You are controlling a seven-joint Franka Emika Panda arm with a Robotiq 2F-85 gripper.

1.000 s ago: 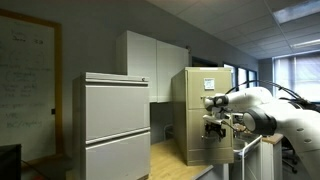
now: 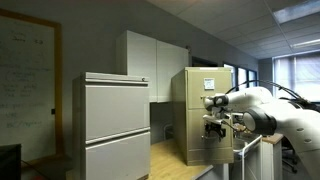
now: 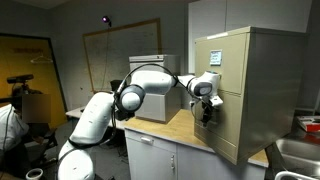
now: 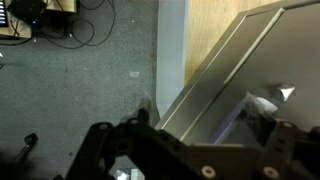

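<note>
My gripper (image 2: 212, 128) is at the front of the tall beige cabinet (image 2: 196, 96), beside its drawer faces. In exterior view 2 the arm reaches across the counter, and the gripper (image 3: 207, 115) hangs pointing down by the same cabinet (image 3: 233, 80). Seen from the wrist, the gripper is open, with no object visible between its fingers. The cabinet's grey face (image 4: 235, 75) runs diagonally on the right, with a small silver fitting (image 4: 285, 91) close to the right finger. Whether the fingers touch the cabinet cannot be made out.
A grey drawer cabinet (image 2: 112, 115) stands on the wooden counter (image 2: 172, 163), left of the beige one. White wall cupboards (image 2: 150, 62) hang behind. A sink (image 3: 298, 150) lies at the right. Bare floor (image 4: 85, 100) and cables show below the wrist.
</note>
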